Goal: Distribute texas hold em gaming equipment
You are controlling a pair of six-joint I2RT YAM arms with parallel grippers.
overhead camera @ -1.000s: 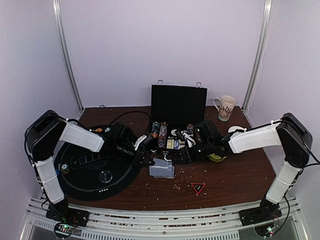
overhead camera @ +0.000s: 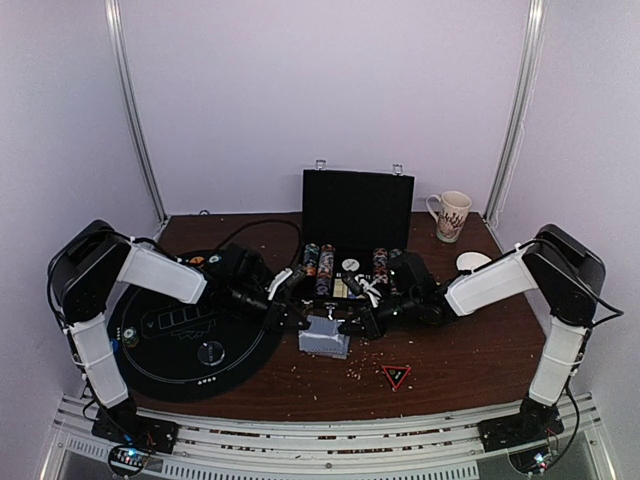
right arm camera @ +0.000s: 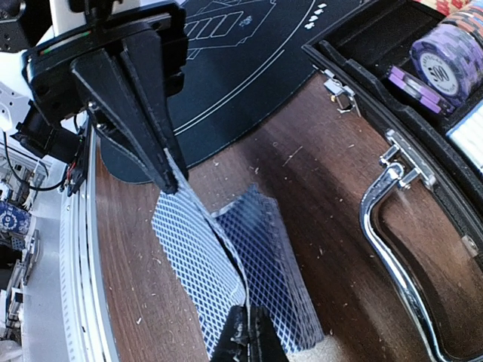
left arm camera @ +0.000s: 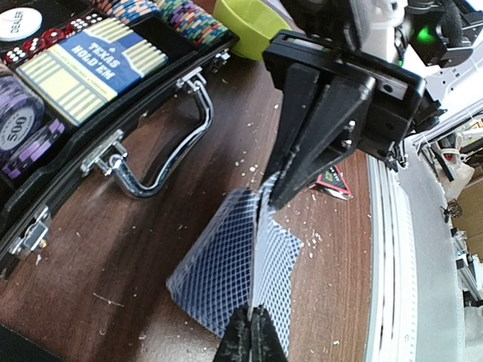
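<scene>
Blue-checked playing cards [overhead camera: 322, 339] [left arm camera: 204, 279] [right arm camera: 272, 286] lie on the table in front of the open chip case [overhead camera: 357, 200]. My left gripper [overhead camera: 300, 322] and my right gripper [overhead camera: 350, 328] meet over them from either side, both shut. A thin upright card edge runs to both grippers' tips in the wrist views; whether it is pinched is hard to tell. The case holds chips, dice, a dealer button and a Texas Hold'em deck [left arm camera: 90, 68].
The poker mat [overhead camera: 180, 360] covers the left side. A red triangular marker [overhead camera: 395, 376] lies front right. A mug [overhead camera: 452, 215], white disc [overhead camera: 473, 260] and yellow-green bowl [left arm camera: 241, 30] stand to the right.
My right arm has moved left and slightly down toward the cards since a second ago. The left arm looks still.
</scene>
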